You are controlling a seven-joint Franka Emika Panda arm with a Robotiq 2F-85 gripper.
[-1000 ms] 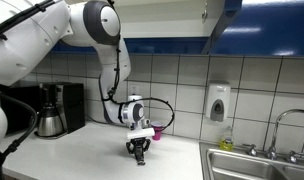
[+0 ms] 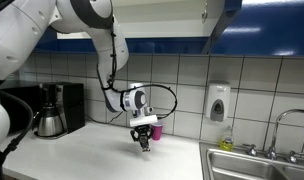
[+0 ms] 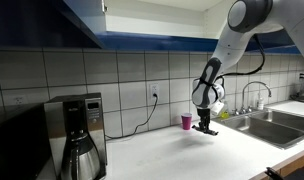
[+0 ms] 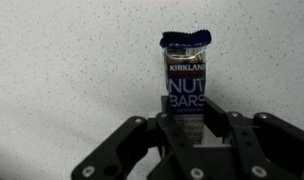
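Observation:
A nut bar (image 4: pixel 185 75) in a dark blue and brown wrapper stretches out from between the fingers in the wrist view. My gripper is shut on its near end. In exterior view 1 the gripper (image 2: pixel 143 134) hangs low over the white counter (image 2: pixel 92 158), with the bar (image 2: pixel 145 144) showing as a small dark shape beneath it. From the other side, the gripper (image 3: pixel 204 122) also appears low over the counter, left of the sink. The bar does not touch the counter.
Behind the gripper, near the tiled wall, stands a pink cup (image 3: pixel 187 121). The sink (image 2: pixel 237 164) lies to the right, with a soap bottle (image 2: pixel 227 138) behind it. A coffee maker (image 2: pixel 50 115) is at the left. The counter's left-middle is clear.
In exterior view 1 the gripper and the bar have moved slightly right and up, higher above the counter. The pink cup has stayed put.

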